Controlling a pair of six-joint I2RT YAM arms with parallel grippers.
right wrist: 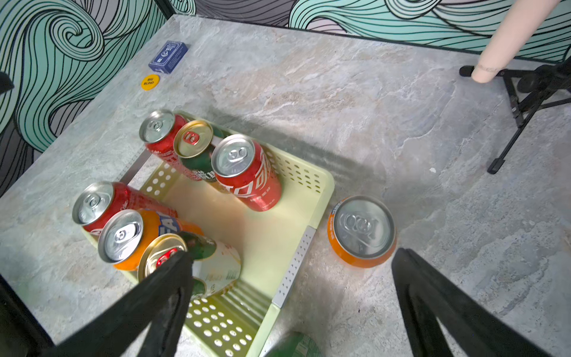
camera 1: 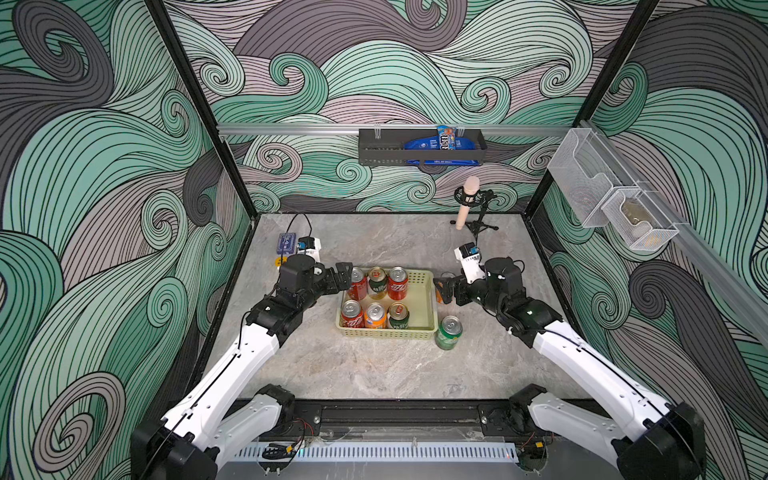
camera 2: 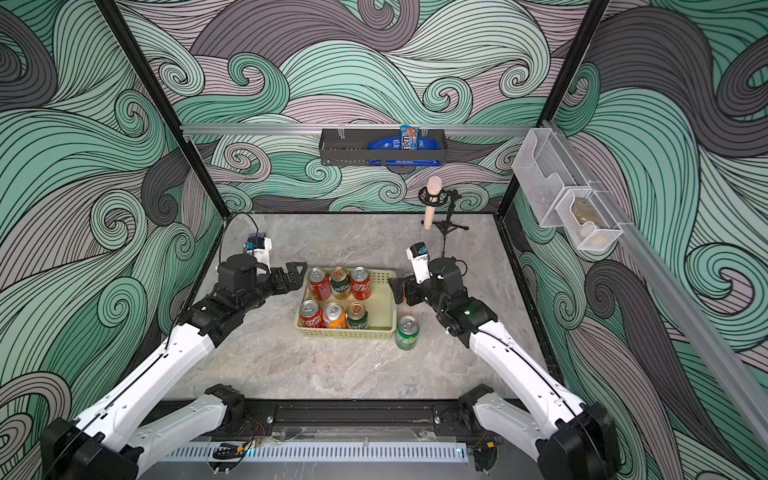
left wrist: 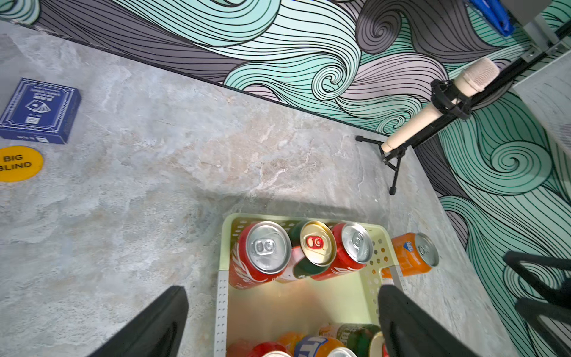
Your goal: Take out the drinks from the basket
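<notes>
A pale green basket (camera 1: pixel 420 302) holds two rows of cans. Along its back edge stand a red can (right wrist: pixel 160 134), a green-and-gold can (right wrist: pixel 196 145) and another red can (right wrist: pixel 246 172). At the front stand a red can (right wrist: pixel 119 205), an orange can (right wrist: pixel 139 235) and a green-and-white can (right wrist: pixel 205 261). Outside, right of the basket, an orange can (right wrist: pixel 361 231) stands upright on the table, as does a green can (camera 1: pixel 449 333). My right gripper is open above the basket's right edge, near the orange can. Over the basket's left side, my left gripper is open and empty.
A microphone on a tripod (camera 1: pixel 472 200) stands at the back right. A blue card box (left wrist: pixel 40 111) and a yellow disc (left wrist: pixel 20 163) lie at the back left. The table's front and right are mostly clear.
</notes>
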